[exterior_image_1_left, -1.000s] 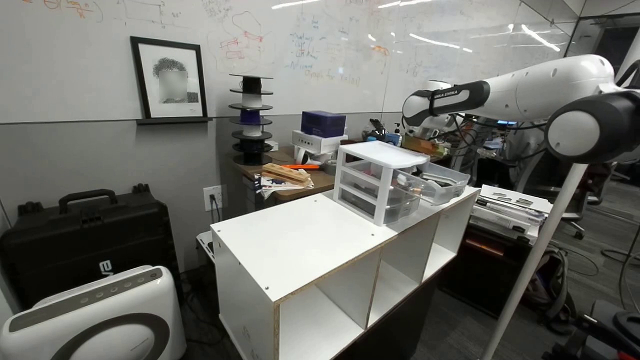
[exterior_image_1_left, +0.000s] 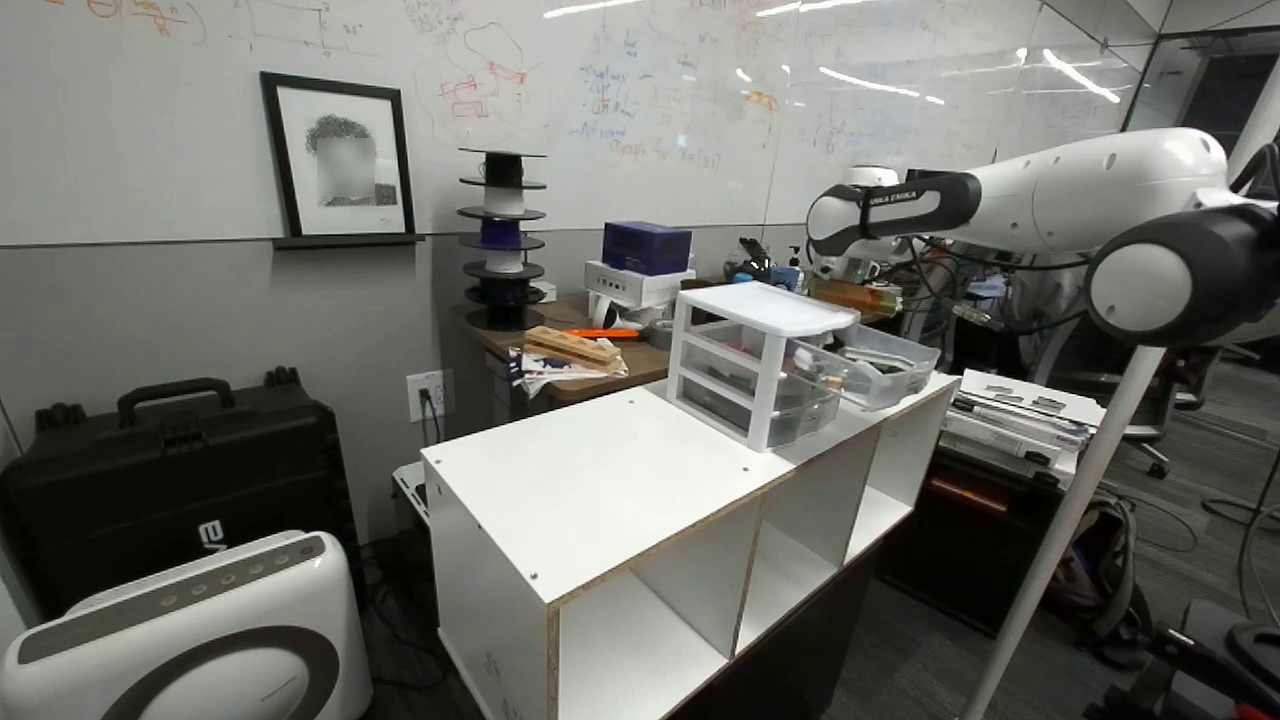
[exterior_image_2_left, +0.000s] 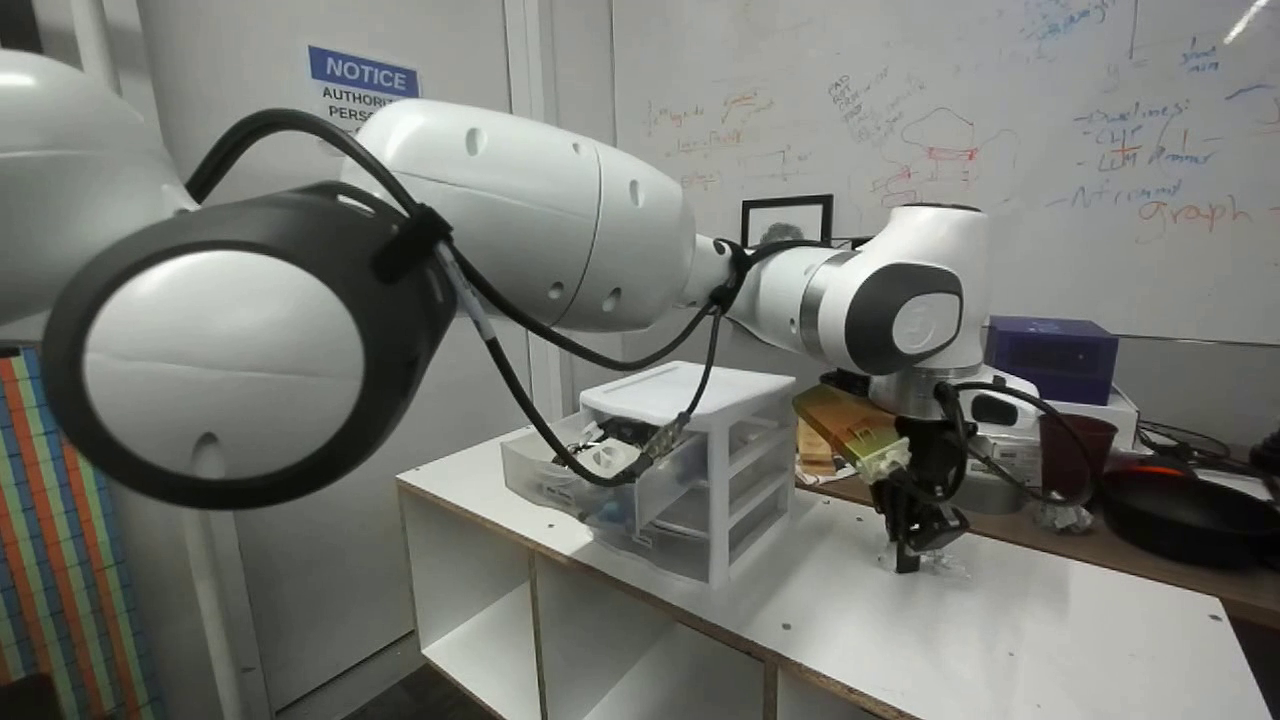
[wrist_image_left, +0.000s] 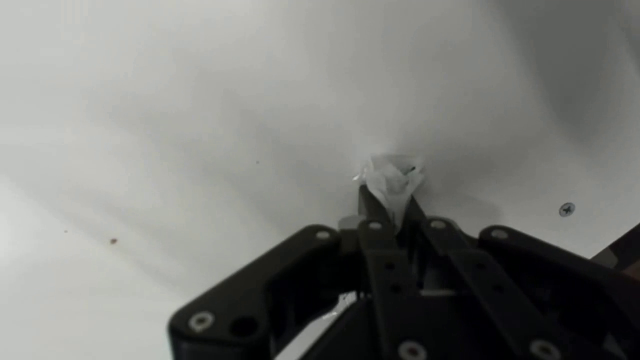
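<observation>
A crumpled piece of clear, whitish plastic (wrist_image_left: 390, 177) is pinched between the fingertips of my gripper, which is shut on it. In exterior view 2 the gripper (exterior_image_2_left: 908, 562) points down close over the white shelf top (exterior_image_2_left: 1020, 636), and bits of the clear plastic (exterior_image_2_left: 948, 564) stick out beside the fingers. Whether the plastic touches the surface I cannot tell. The drawer unit hides the gripper in exterior view 1.
A white-framed drawer unit (exterior_image_1_left: 768, 310) stands on the shelf, its clear top drawer pulled out and holding small items. Behind the shelf, a desk bears a purple box (exterior_image_2_left: 1053, 358) and a black pan (exterior_image_2_left: 1182, 510). The shelf top's near end is bare.
The arm has come down slightly in exterior view 1. The drawer unit and shelf have not moved.
</observation>
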